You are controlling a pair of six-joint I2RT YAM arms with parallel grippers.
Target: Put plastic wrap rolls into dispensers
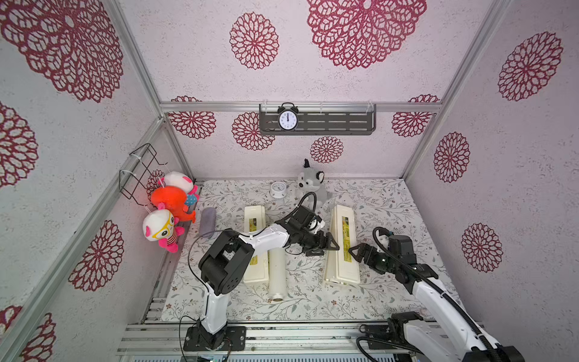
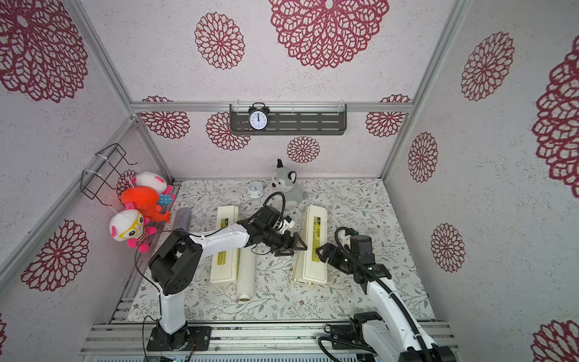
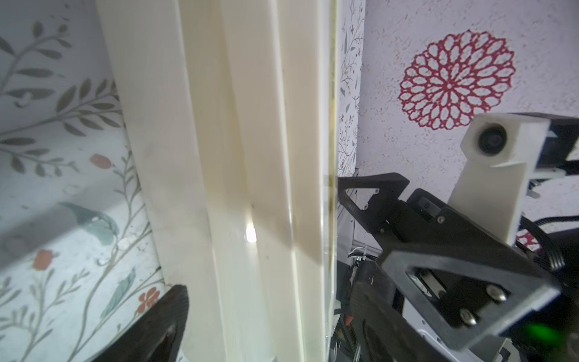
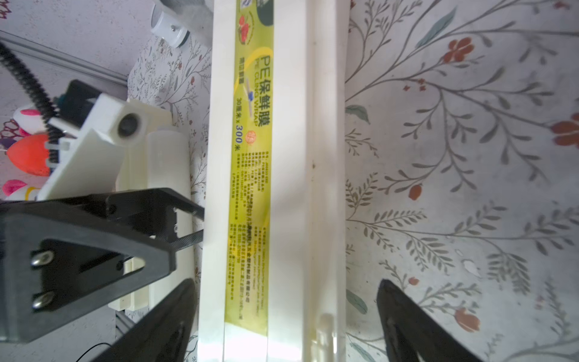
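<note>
A white dispenser box with a yellow label [image 1: 345, 238] lies lengthwise right of centre, between both grippers. My left gripper [image 1: 322, 241] is at its left side, fingers open; its wrist view shows the ribbed side [image 3: 265, 150]. My right gripper [image 1: 360, 253] is open at the box's right side, with its fingers apart either side of the box in the right wrist view. A second dispenser [image 1: 254, 274] lies to the left, with a white roll [image 1: 277, 283] alongside, partly hidden by my left arm.
A grey plush dog [image 1: 310, 181] and small white scale [image 1: 278, 188] stand at the back. Plush toys [image 1: 172, 205] and a purple item [image 1: 207, 220] are at the left. The table's right rear is clear.
</note>
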